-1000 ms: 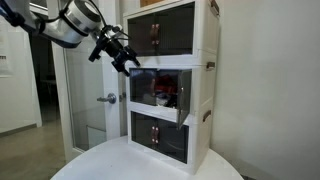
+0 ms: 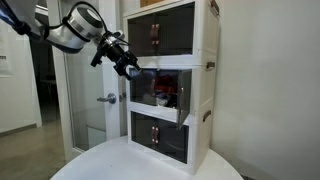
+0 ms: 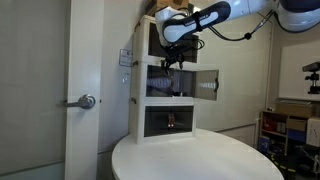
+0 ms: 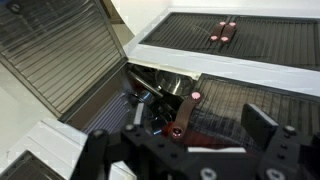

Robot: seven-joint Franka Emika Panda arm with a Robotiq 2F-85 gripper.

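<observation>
A white cabinet (image 2: 203, 95) with stacked compartments and dark ribbed doors stands on the round table. Its middle compartment has one door (image 2: 183, 111) swung outward, while the other door (image 4: 262, 105) is closed and carries a reddish-brown handle (image 4: 184, 116). My gripper (image 2: 131, 70) hangs in front of the closed door, near its upper part. Seen from the wrist, the fingers (image 4: 262, 126) are spread apart on either side of the handle, with nothing visibly gripped. Contact with the door cannot be made out.
Shiny metal items (image 4: 172, 82) lie inside the open compartment. The compartments above and below have closed doors. Much of the white table (image 3: 205, 157) is bare. A room door with a lever handle (image 3: 86, 102) stands beside the table.
Over the last second my gripper has come down slightly toward the middle compartment. The cabinet doors look unmoved.
</observation>
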